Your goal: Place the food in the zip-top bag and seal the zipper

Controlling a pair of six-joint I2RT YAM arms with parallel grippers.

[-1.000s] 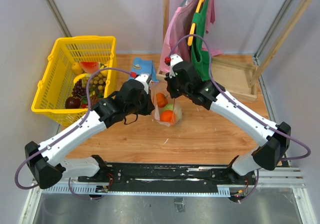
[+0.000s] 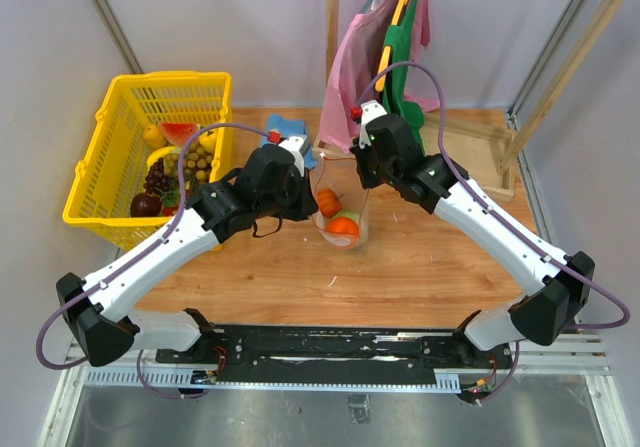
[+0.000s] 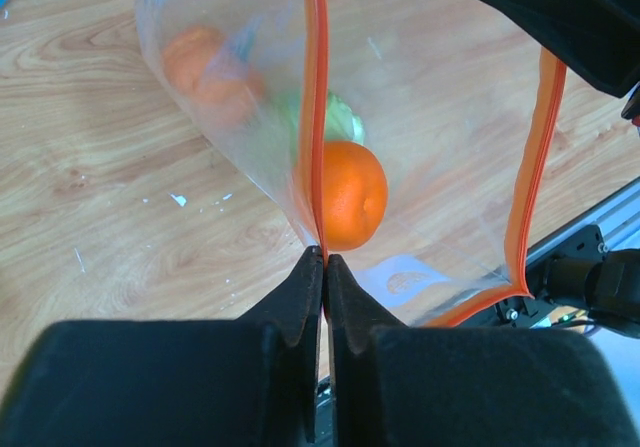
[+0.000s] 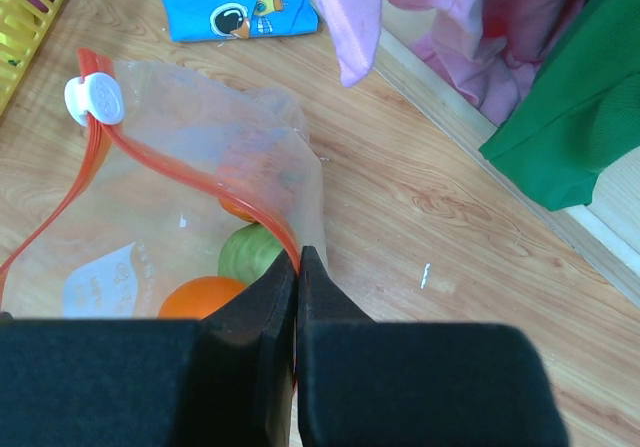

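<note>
The clear zip bag (image 2: pixel 340 217) stands open between the arms, holding oranges (image 3: pixel 350 195) and a pale green item (image 4: pixel 247 252). My left gripper has its fingers close together on the orange zipper edge of the bag. My right gripper is shut on the other zipper edge, by the bag's opening. The white slider (image 4: pixel 94 99) sits on the orange strip at the upper left in the right wrist view.
A yellow basket (image 2: pixel 110 142) of fruit stands at the left. A blue cloth (image 4: pixel 234 3) lies behind the bag. Pink (image 2: pixel 345 77) and green garments (image 4: pixel 570 107) hang on a wooden rack at the back right. The front table area is clear.
Both arms have shifted slightly to the right in the top view, drawing the bag's top along.
</note>
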